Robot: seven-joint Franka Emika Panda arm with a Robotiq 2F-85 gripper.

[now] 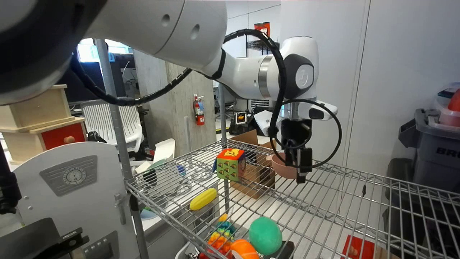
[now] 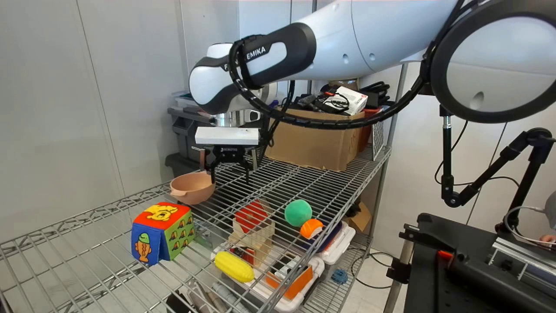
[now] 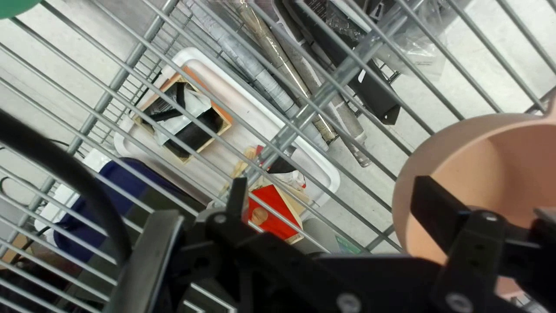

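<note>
My gripper (image 2: pixel 230 176) points down over the wire shelf (image 2: pixel 219 208), open, its fingers wide apart with nothing clasped between them. A pink bowl (image 2: pixel 190 190) sits by the shelf's back edge. One finger (image 2: pixel 212 174) stands at the bowl's right rim in exterior view 2, while the other is over bare wires. In the wrist view the bowl (image 3: pixel 425 156) fills the right side, and the right-hand finger (image 3: pixel 435 201) overlaps its near wall; whether they touch I cannot tell. Exterior view 1 shows the bowl (image 1: pixel 282 167) partly hidden behind the gripper (image 1: pixel 297 172).
A soft picture cube (image 2: pixel 161 232), a yellow toy (image 2: pixel 234 266), a green ball (image 2: pixel 298 213) and an orange ball (image 2: pixel 311 228) are spread over the shelf. A cardboard box (image 2: pixel 307 138) stands at the far end. Bins and drawers show through the wires from below.
</note>
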